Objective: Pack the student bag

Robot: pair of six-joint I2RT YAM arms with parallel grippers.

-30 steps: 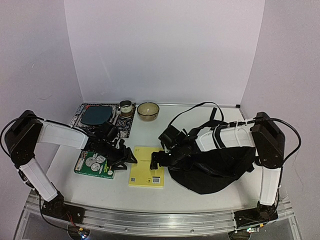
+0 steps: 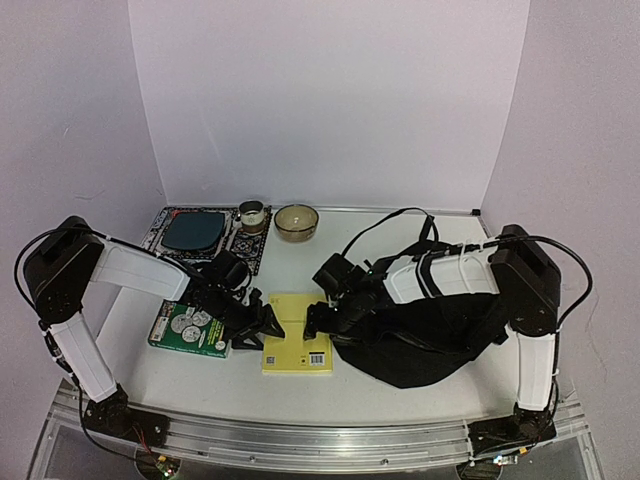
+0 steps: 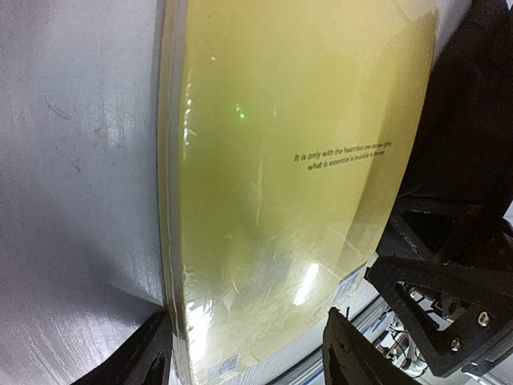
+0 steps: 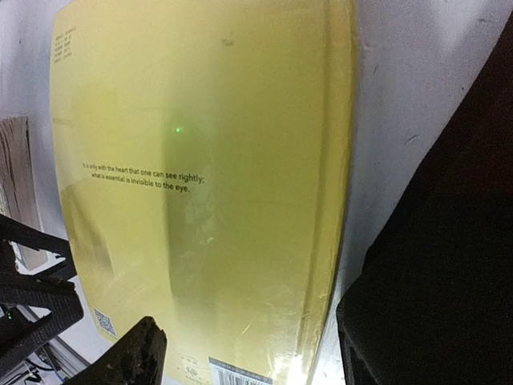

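Observation:
A yellow book (image 2: 299, 352) lies flat on the white table between the two grippers, back cover up. At its left side, my left gripper (image 2: 264, 329) stands open; in the left wrist view one finger (image 3: 148, 357) is at the book's near left edge and the other is over the cover. From the right, my right gripper (image 2: 313, 320) reaches over the book, also open, with one finger (image 4: 143, 353) above the cover and the other beyond the right edge. The black bag (image 2: 410, 372) lies spread out at the right, partly under the right arm.
A green boxed item (image 2: 185, 335) lies left of the book, partly under the left arm. Behind are a dark tray (image 2: 193, 231) on a patterned mat, a cup (image 2: 252, 217) and a glass bowl (image 2: 296, 223). The front table strip is clear.
My left gripper has moved right, onto the book's left side. The book has shifted slightly right.

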